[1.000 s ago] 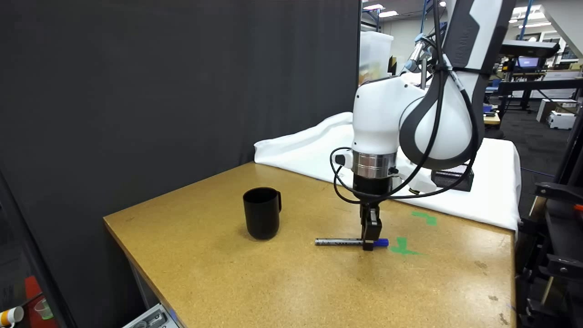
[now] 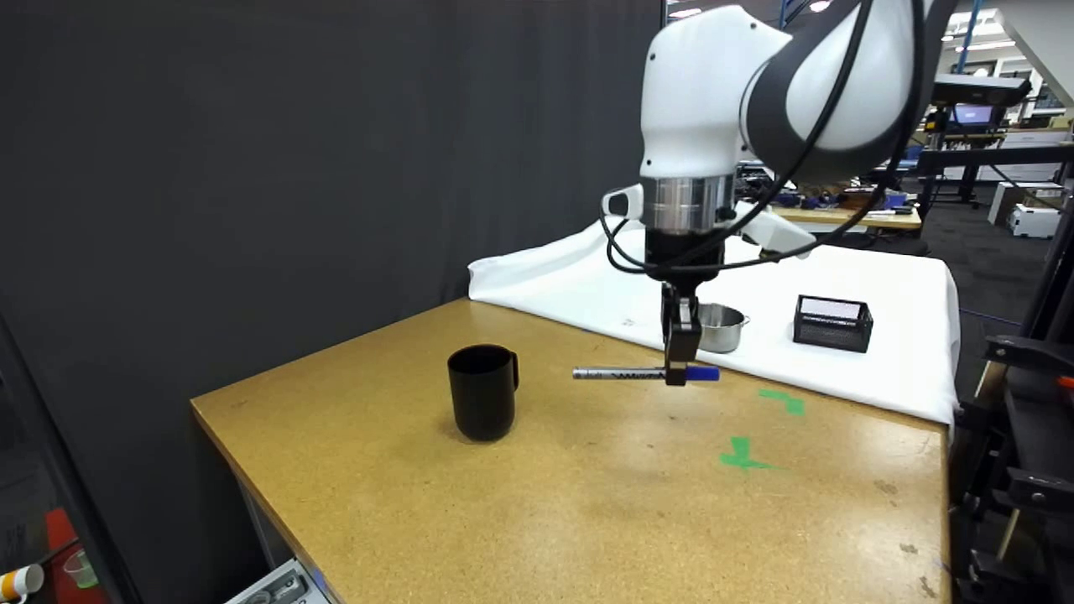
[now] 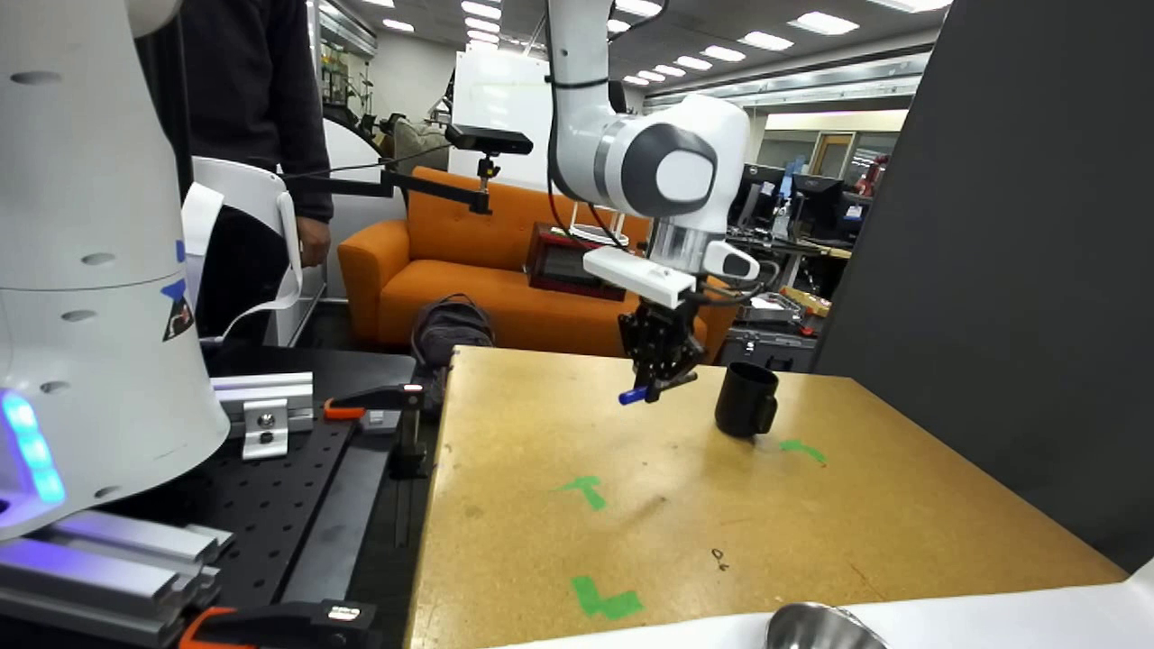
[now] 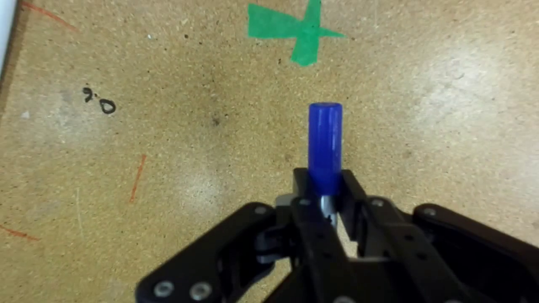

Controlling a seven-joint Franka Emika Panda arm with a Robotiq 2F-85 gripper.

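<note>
A marker with a silver-white body and a blue cap is pinched between the fingers of my gripper, close to its cap end. In exterior view 1 the marker lies level in the air above the table, its body pointing left toward the mug and the cap to the right. My gripper points straight down there, shut on it. A black mug stands upright on the table, left of the marker and apart from it. The mug shows its handle in exterior view 2; its inside is hidden.
A metal pot and a black mesh box rest on the white cloth behind the table. Flat green tape marks the wooden tabletop. A dark partition borders the table. The front of the tabletop is clear.
My gripper has risen from the table with the marker, which was down at the tabletop before and is now well above it. The mug has stayed in place.
</note>
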